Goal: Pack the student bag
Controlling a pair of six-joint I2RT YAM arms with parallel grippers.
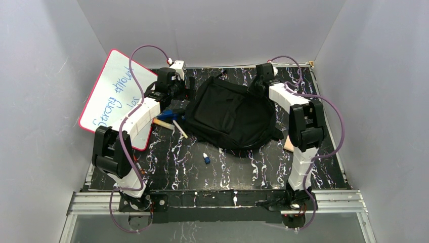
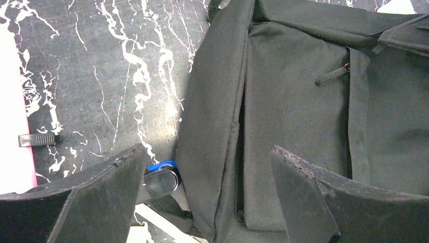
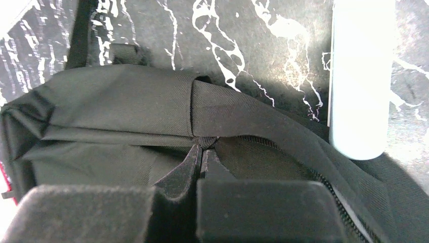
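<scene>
The black bag (image 1: 215, 109) lies flat on the dark marbled table, a pocket (image 2: 293, 116) and a zipper pull (image 2: 332, 76) showing in the left wrist view. Over its far left edge, my left gripper stands open with nothing between its fingers. My right gripper is shut at the bag's far right side. Its tips touch a fold under the black fabric rim (image 3: 238, 114); whether cloth is pinched between them is hard to tell. Along that rim runs a zipper (image 3: 331, 185).
A whiteboard with blue writing (image 1: 114, 96) leans across the left side. Near the bag's left edge lie a blue item (image 1: 167, 116), an orange tube (image 1: 163, 124) and a white stick (image 1: 180, 128). A small blue-and-white bottle (image 1: 206, 158) lies in front. A white object (image 3: 361, 76) lies beside the right rim.
</scene>
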